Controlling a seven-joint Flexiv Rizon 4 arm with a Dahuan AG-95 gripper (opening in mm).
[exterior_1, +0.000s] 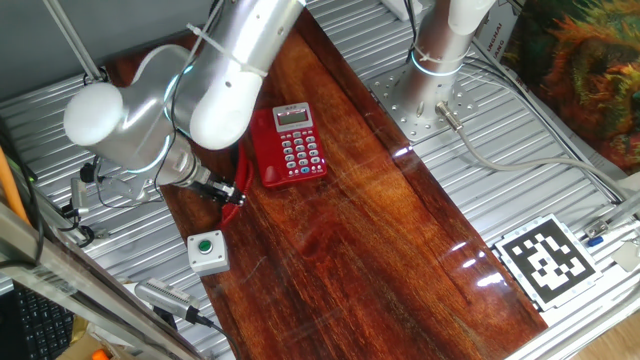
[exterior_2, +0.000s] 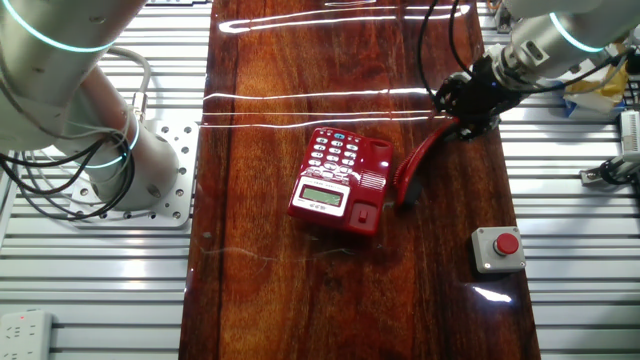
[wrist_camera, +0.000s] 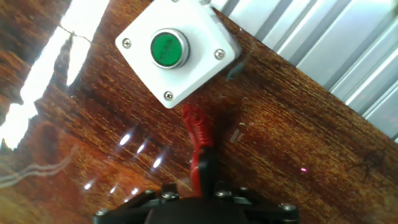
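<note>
A red desk phone (exterior_1: 290, 145) with a grey display and white keys lies on the wooden table. Its red handset (exterior_2: 420, 160) is off the base, slanting beside it with one end at my gripper (exterior_2: 464, 122). In exterior view 1 my gripper (exterior_1: 240, 200) crosses the handset (exterior_1: 243, 172) on the phone's left. Seen from the wrist, the handset (wrist_camera: 198, 127) runs forward from between the dark fingers, which look shut on it; the grip itself is partly hidden. Whether the handset touches the table is unclear.
A white box with a green button (wrist_camera: 166, 50) sits close ahead of the handset's end. In exterior view 2 a box with a red button (exterior_2: 497, 250) stands near the table edge. Bare wood (exterior_1: 350, 250) stretches away in front of the phone.
</note>
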